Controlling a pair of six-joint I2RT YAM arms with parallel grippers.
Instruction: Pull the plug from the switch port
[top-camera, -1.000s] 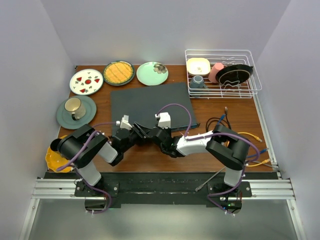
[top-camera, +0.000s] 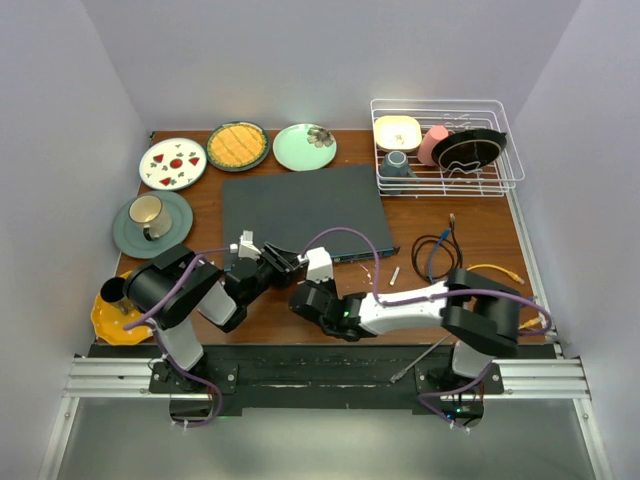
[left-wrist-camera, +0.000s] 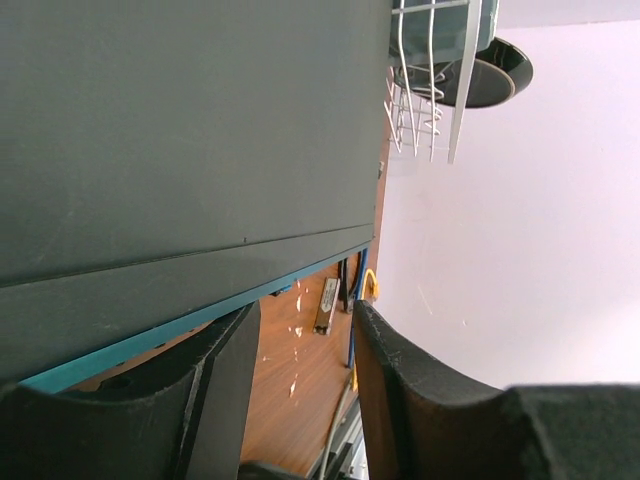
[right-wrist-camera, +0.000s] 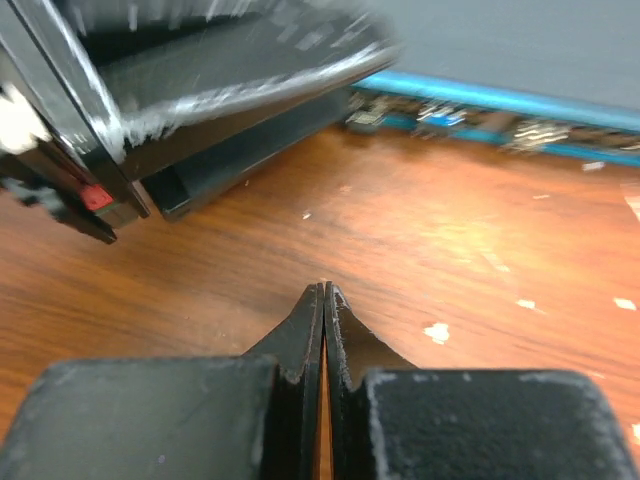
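Observation:
The dark switch (top-camera: 300, 205) lies mid-table. Its blue-edged port strip (right-wrist-camera: 470, 105) runs along the front. My left gripper (top-camera: 285, 257) is at that front edge; in the left wrist view its fingers (left-wrist-camera: 215, 390) are part open beside the switch. My right gripper (top-camera: 310, 285) is just in front of it; in the right wrist view (right-wrist-camera: 325, 295) it is shut over bare wood, nothing visible between its fingertips, with the other gripper's black body at upper left. I cannot make out a plug in the port.
A dish rack (top-camera: 445, 180) stands back right, plates and a mug (top-camera: 150, 210) left and back. Coiled cables (top-camera: 440, 250) and a loose white piece (top-camera: 394, 275) lie right of the switch. The right front table is partly covered by my right arm.
My right arm has moved toward the table's front and left, away from the switch's edge. The left arm has shifted only slightly.

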